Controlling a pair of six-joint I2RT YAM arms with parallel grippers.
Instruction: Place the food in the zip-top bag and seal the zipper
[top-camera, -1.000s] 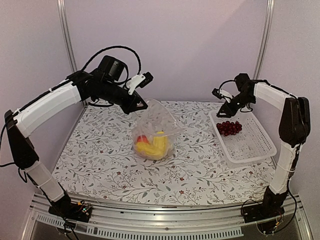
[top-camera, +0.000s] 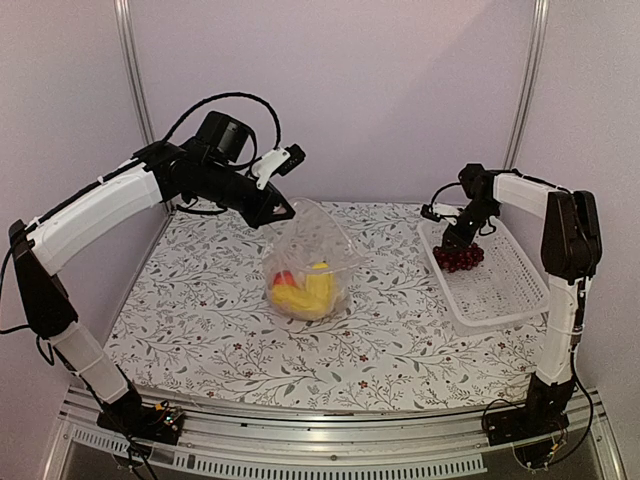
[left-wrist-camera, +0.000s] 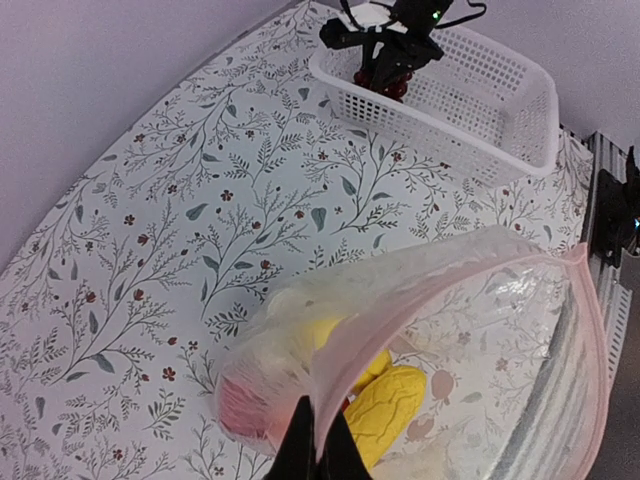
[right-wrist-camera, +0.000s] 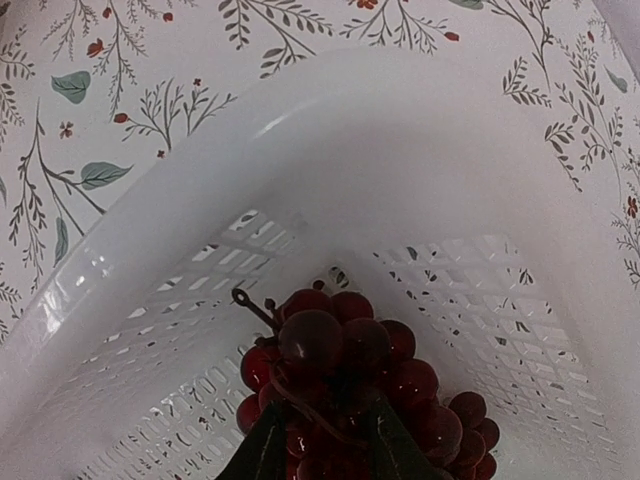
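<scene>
The clear zip top bag (top-camera: 318, 238) stands mouth-up mid-table, with yellow food (top-camera: 318, 290) and a red item (top-camera: 284, 278) inside. My left gripper (top-camera: 285, 212) is shut on the bag's rim; the left wrist view shows the pinkish zipper edge (left-wrist-camera: 345, 370) running between its fingertips. Dark red grapes (top-camera: 460, 258) lie in the far left corner of the white basket (top-camera: 488, 322). Down in that corner, my right gripper has its fingers apart over the grapes, with some of the bunch showing between them. Whether the fingers touch the grapes, I cannot tell.
The basket's raised walls surround the right gripper, and the rest of its floor is empty. Patterned tablecloth (top-camera: 200, 330) lies clear to the left of the bag, and there is open room between bag and basket.
My right gripper has moved down onto the grapes, now partly covering them in the top view. The left arm and the bag have stayed still.
</scene>
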